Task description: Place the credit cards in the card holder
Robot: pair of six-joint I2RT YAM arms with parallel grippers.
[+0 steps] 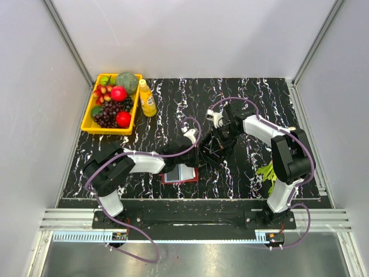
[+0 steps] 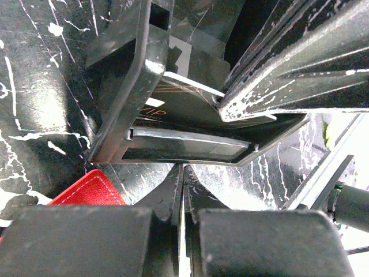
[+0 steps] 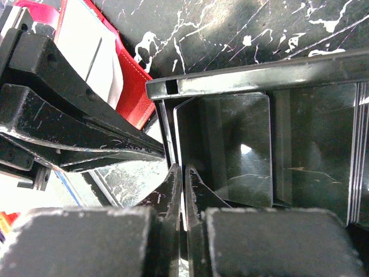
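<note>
A black card holder (image 1: 213,151) sits between the grippers at table centre, with clear sleeves and dark compartments (image 3: 311,150). My right gripper is at a clear-edged sleeve (image 3: 236,144) inside it, fingertips nearly together; whether they pinch its edge is unclear. My left gripper is shut at the holder's near edge, nothing visible between its fingers. A red tray or case (image 1: 179,180) holding pale and dark card-like items lies just left of the holder, partly under my left arm.
A yellow fruit basket (image 1: 86,124) and a yellow bottle (image 1: 148,103) stand at back left. A light-green leafy vegetable lies at right beside my right arm. Bare table lies behind the holder.
</note>
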